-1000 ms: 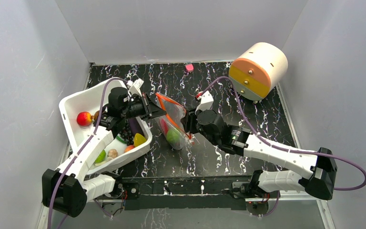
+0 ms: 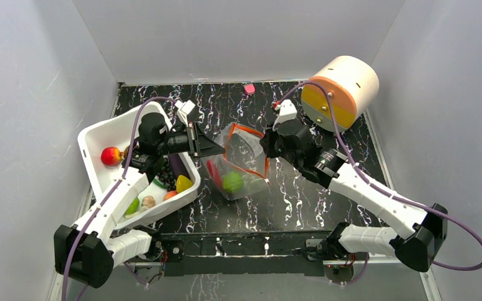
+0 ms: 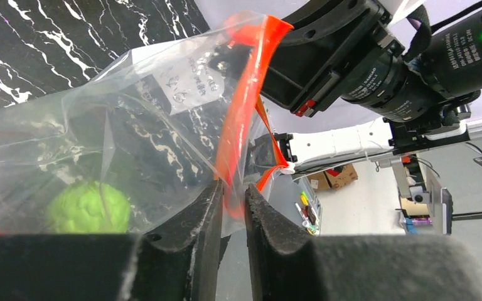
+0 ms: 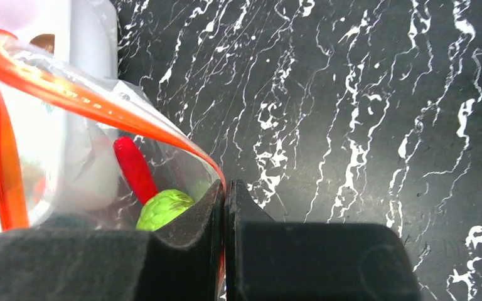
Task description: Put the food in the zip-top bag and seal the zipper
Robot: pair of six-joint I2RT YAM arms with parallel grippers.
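The clear zip top bag (image 2: 246, 153) with an orange rim stands on the dark table, its mouth spread wide. Inside lie a green food item (image 2: 233, 182) and a red one (image 4: 134, 168). My left gripper has its fingertips slightly parted, with the bag's left rim running between them. On the opposite side, my right gripper is shut on the bag's edge; the orange strip passes down between its fingers. Dark gripper bodies hide parts of the rim in the top view.
A white bin (image 2: 94, 160) with several foods, including a red apple (image 2: 110, 156), stands left, under my left arm. A cream, orange and yellow drum (image 2: 342, 91) sits at the back right. A small pink block (image 2: 249, 89) lies at the back. The table's right front is bare.
My right gripper has moved to the right, drawing the bag's right edge with it, so the mouth is wider. The left gripper has shifted slightly right.
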